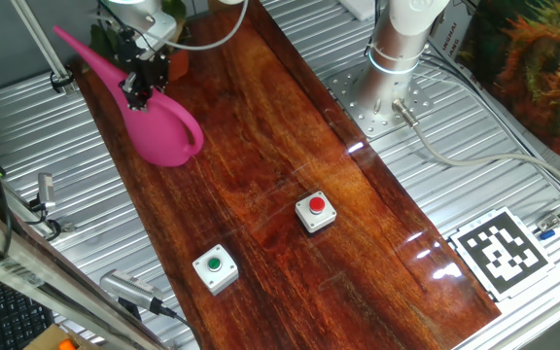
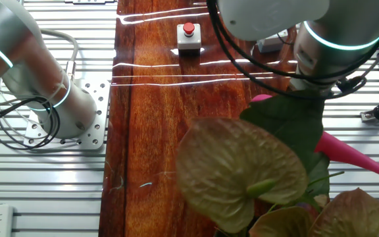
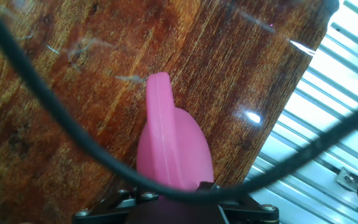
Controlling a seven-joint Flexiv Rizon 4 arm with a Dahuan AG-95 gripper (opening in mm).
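My gripper holds a pink watering can [image 1: 159, 134] at the far left end of the wooden table, its long spout pointing to the upper left in exterior view 1. My gripper [image 1: 138, 97] is at the can's upper part, where spout and body meet, overlapping it. From the wrist, the can's handle [image 3: 160, 124] and rounded body show ahead of the gripper. Black finger parts lie along the bottom edge there, partly behind a cable, so their grip on the can is hidden. In exterior view 2, leaves and the arm cover most of the can, leaving the spout [image 2: 354, 158] visible.
A potted plant [image 2: 242, 171] stands close to the gripper and can. Two white button boxes, one with a red button [image 1: 317, 205] and one with a green button [image 1: 214, 264], sit farther along the table. The table is clear between the can and the button boxes. A loose cable [image 3: 73, 130] crosses the wrist view.
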